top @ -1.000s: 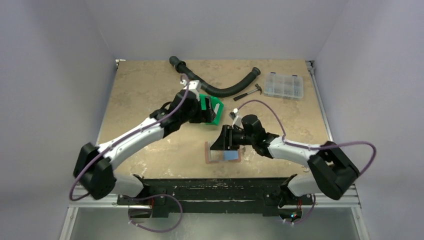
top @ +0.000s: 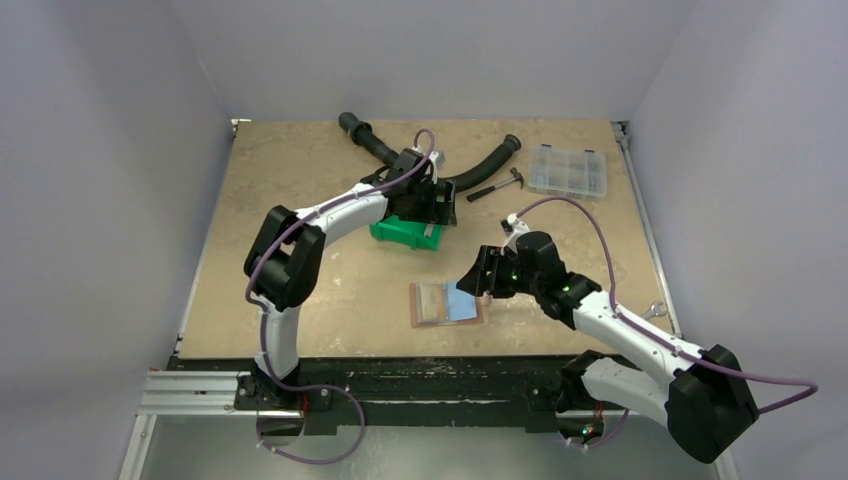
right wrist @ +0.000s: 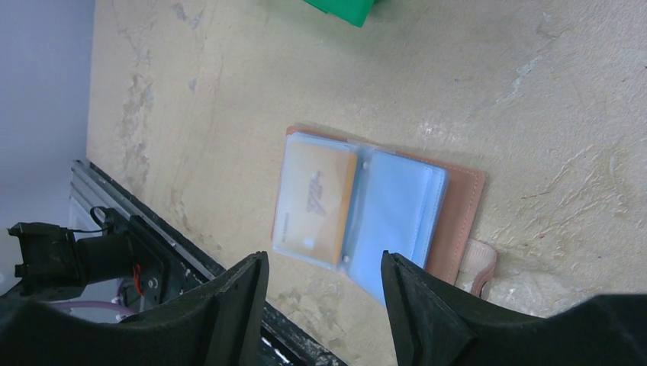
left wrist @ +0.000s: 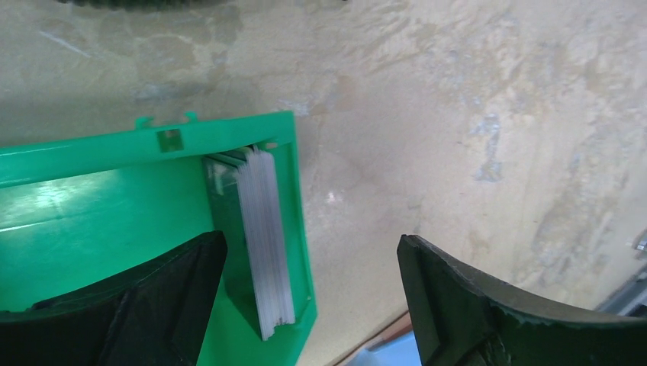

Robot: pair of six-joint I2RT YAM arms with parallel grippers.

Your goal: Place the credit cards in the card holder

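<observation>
A stack of cards (left wrist: 265,240) stands on edge along the right end of the green box (left wrist: 91,152). Above that end, my left gripper hangs open, its fingers either side of the stack in the left wrist view, touching nothing that I can see. The card holder (right wrist: 393,213) lies spread open on the table, with a brown cover and clear and blue sleeves; a patterned card (right wrist: 314,191) shows in its left sleeve. My right gripper is open over the holder's back right corner and empty.
Behind the green box runs a black corrugated hose (top: 480,171). A hammer (top: 495,187) and a clear plastic case (top: 567,172) lie at the back right, a wrench (top: 655,311) at the right edge. Left of the holder the table is bare.
My left gripper has moved back and right to the card end of the green box. My right gripper has shifted right, uncovering more of the card holder.
</observation>
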